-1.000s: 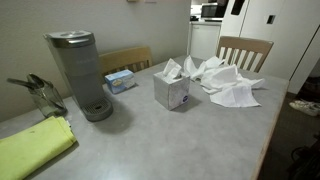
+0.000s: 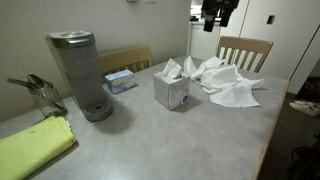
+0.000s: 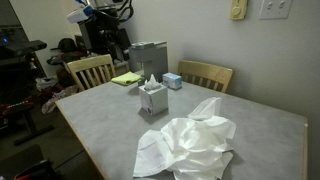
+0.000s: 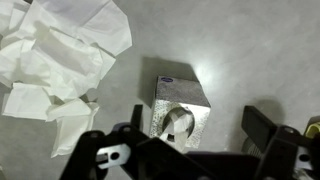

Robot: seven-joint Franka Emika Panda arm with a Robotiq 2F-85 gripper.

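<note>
A grey box of tissues point(image 2: 172, 92) stands upright on the table, with a white tissue poking from its top. Loose white tissues point(image 2: 228, 82) lie crumpled and spread beside it. My gripper is open high above the table, nothing between its fingers. Seen from the wrist, the tissue box point(image 4: 181, 104) lies below, between the two fingers, and the loose tissues point(image 4: 60, 60) are off to the left. Exterior view 1 shows only the lower part of the gripper at its top edge.
A tall grey cylinder-shaped appliance point(image 2: 80, 75), a blue-and-white box point(image 2: 120, 81), a glass of utensils point(image 2: 46, 98) and a folded yellow cloth point(image 2: 34, 148) stand or lie on the table point(image 2: 170, 145). Its front middle is bare. Wooden chairs point(image 3: 205, 77) surround it.
The gripper has come further into exterior view 1 from the top edge, shifting left toward the tissue box. The objects on the table have not moved.
</note>
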